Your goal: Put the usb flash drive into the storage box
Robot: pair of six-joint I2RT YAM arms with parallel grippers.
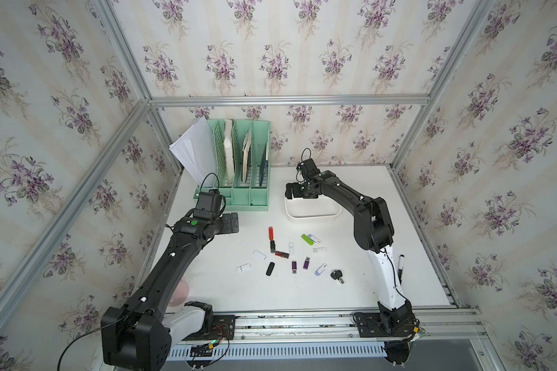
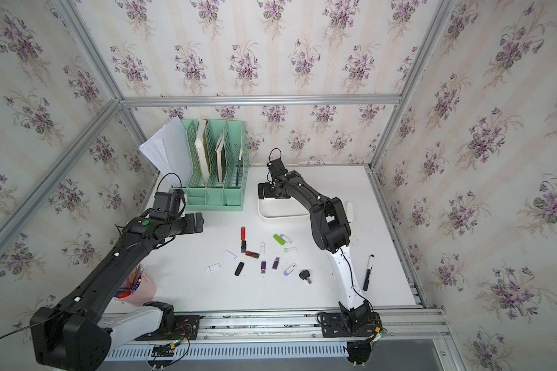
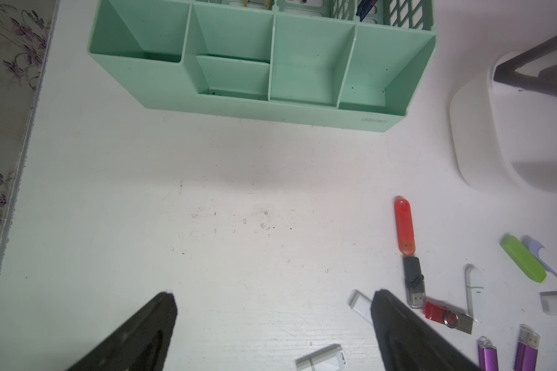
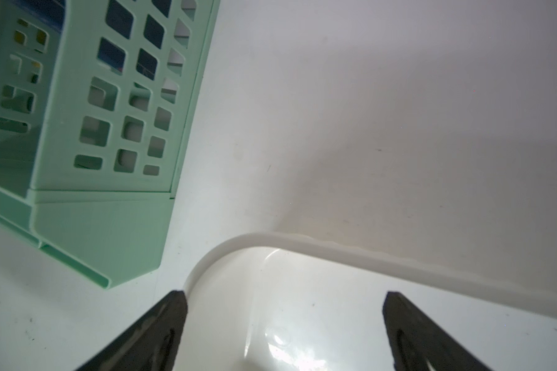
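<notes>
Several usb drives lie scattered over the middle of the white table, among them a red-capped one point(image 1: 271, 233), a green one point(image 1: 307, 239), a black one point(image 1: 270, 268) and two purple ones point(image 1: 294, 266). Behind them stands the white storage box point(image 1: 313, 215), empty in the part that shows. Over its back left corner hangs my right gripper, open, with nothing between its fingers; the box's rim runs below them. My left gripper is open too, above bare table left of the drives and in front of the green organizer.
At the back left, the green organizer point(image 1: 250, 201) holds papers and books. A pink pen cup point(image 2: 143, 290) stands by the left arm's base. Toward the right edge lies a black marker point(image 2: 369, 272). Open table lies between the organizer and the drives.
</notes>
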